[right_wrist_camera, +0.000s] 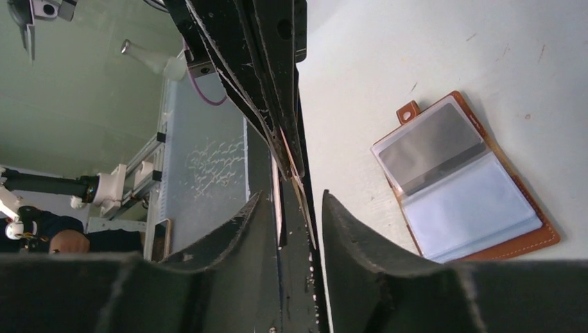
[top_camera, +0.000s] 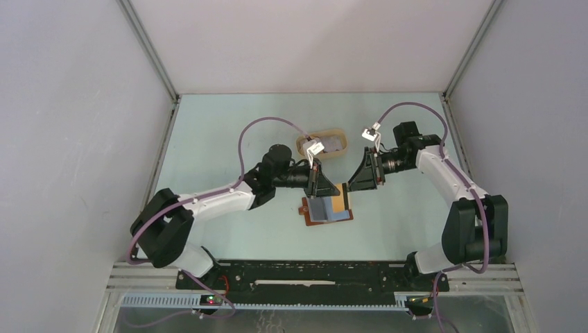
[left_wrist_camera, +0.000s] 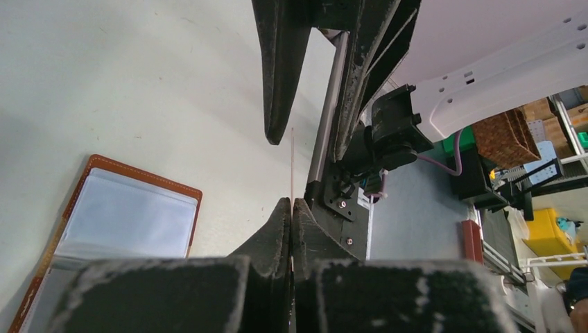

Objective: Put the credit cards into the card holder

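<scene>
An orange card with a dark stripe (top_camera: 338, 200) hangs from my left gripper (top_camera: 318, 187), which is shut on it; edge-on in the left wrist view, the card (left_wrist_camera: 292, 164) rises from between the fingertips. My right gripper (top_camera: 363, 182) is part open beside the card; in the right wrist view its fingertips (right_wrist_camera: 330, 202) stand either side of the card's thin edge (right_wrist_camera: 301, 198), apparently not closed on it. The brown leather card holder (right_wrist_camera: 532, 239) lies open on the table below, with clear grey and pale sleeves.
An oval container (top_camera: 335, 134) with cards or packets stands behind the grippers, partly hidden by the left arm. The table (top_camera: 215, 132) is clear to the left and right. Pale walls surround it.
</scene>
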